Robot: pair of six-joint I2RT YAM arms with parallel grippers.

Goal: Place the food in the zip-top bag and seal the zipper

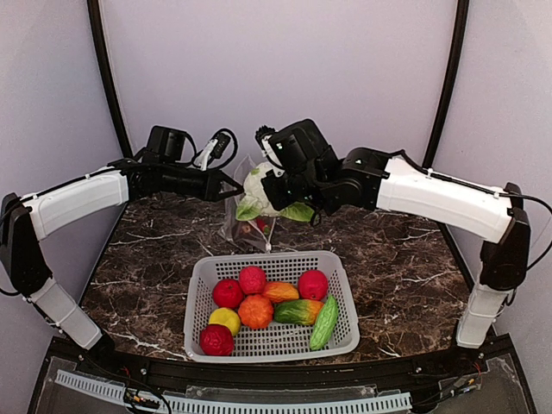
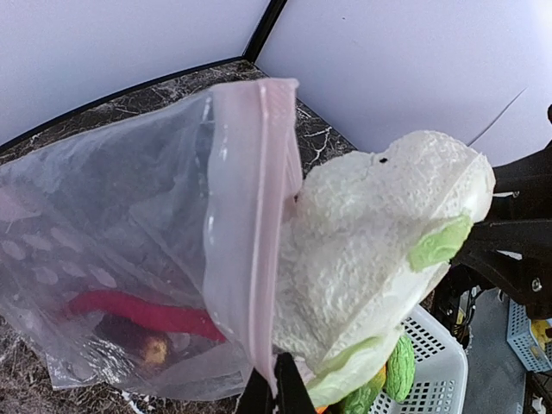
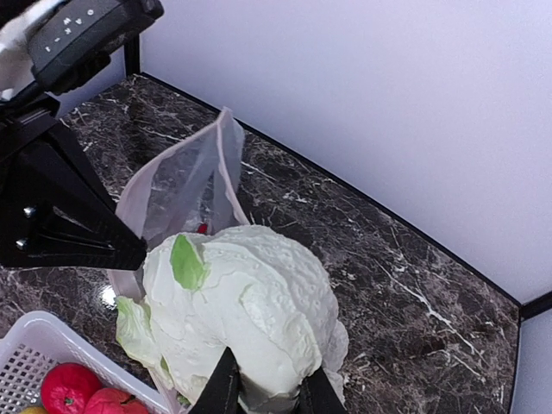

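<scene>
A pale cabbage with green leaves [image 1: 257, 190] hangs above the back of the basket, and my right gripper is shut on it. The clear zip top bag [image 2: 129, 250] hangs with its mouth beside the cabbage; a red item [image 2: 147, 309] and something darker show through its plastic. My left gripper is shut on the bag's rim near the zipper strip. In the left wrist view the cabbage [image 2: 371, 250] stands right at the bag's opening, and how far it overlaps the mouth is hard to tell.
A white basket [image 1: 194, 297] in front holds several pieces of food, among them a green cucumber [image 1: 324, 323] and a yellow fruit [image 1: 224, 321]. The dark marble table [image 1: 397, 285] is clear to the right and left.
</scene>
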